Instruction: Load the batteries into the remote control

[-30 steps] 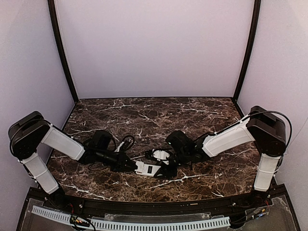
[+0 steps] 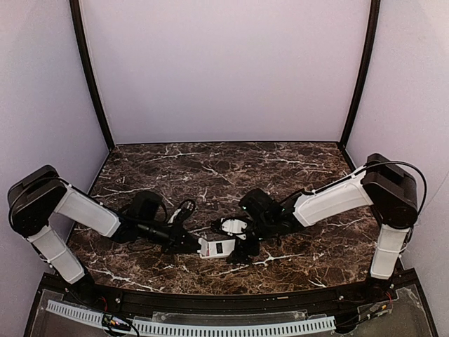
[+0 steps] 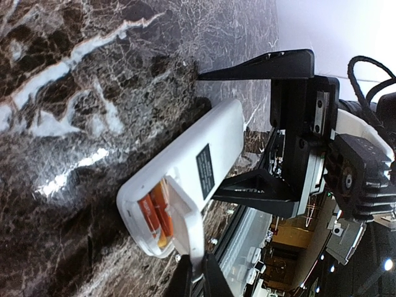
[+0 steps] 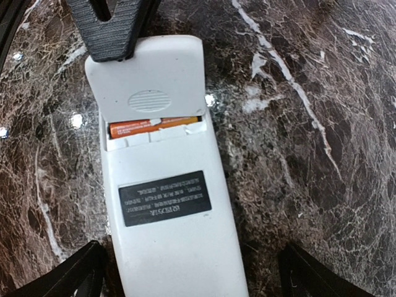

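Observation:
The white remote (image 2: 219,248) lies on the marble table between my two grippers. In the left wrist view its battery compartment shows orange batteries (image 3: 151,215) inside, with the cover (image 3: 189,226) raised over one end. My left gripper is at that cover, its fingertips close together on or beside it; whether they grip it is unclear. In the right wrist view the cover (image 4: 145,80) hides most of the batteries. My right gripper stands open, its fingers either side of the remote's far end from the compartment.
The marble table (image 2: 224,172) is clear behind the arms. Pale walls stand at the back and both sides. A dark rail runs along the front edge, close below the remote.
The remote and both arms have shifted only very slightly in the top view over the last second. No other change is clear.

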